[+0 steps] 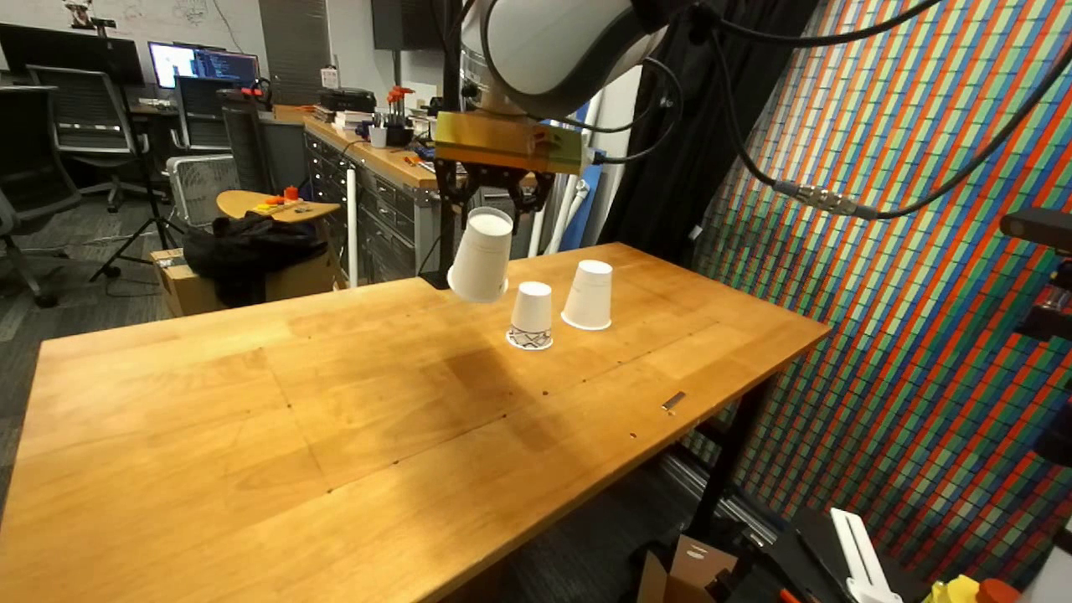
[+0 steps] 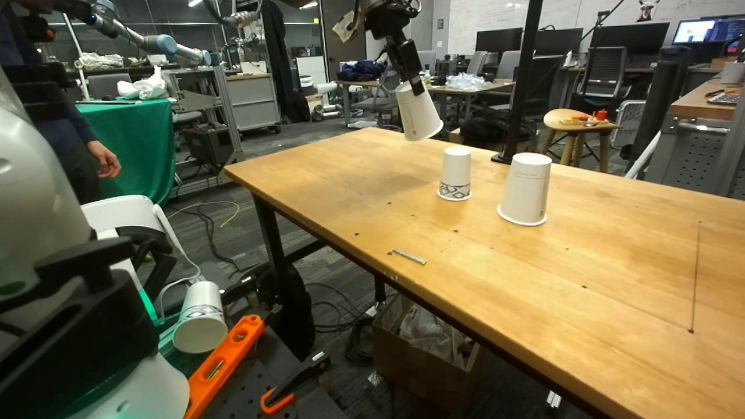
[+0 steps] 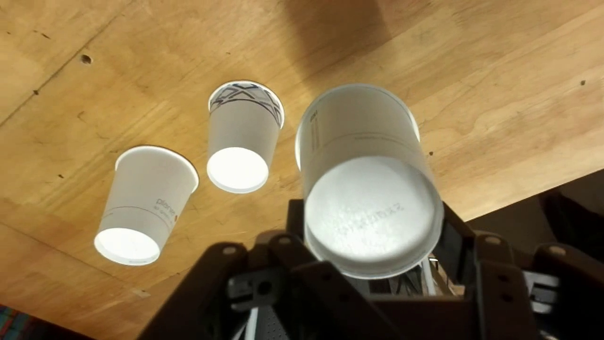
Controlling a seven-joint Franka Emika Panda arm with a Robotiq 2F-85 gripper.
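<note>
My gripper is shut on an upside-down white paper cup, gripped near its closed base and held in the air, slightly tilted. In the wrist view the held cup hangs between the black fingers with its base toward the camera. Below and beside it on the table stands a smaller upside-down cup with a dark pattern near its rim. Beyond that one, a larger plain white cup also stands upside down. In the second exterior view the held cup is clear of both standing cups.
The wooden table is bare over its left and front parts. A small metal strip lies near one edge. A black post rises at the table's edge, close behind the cups.
</note>
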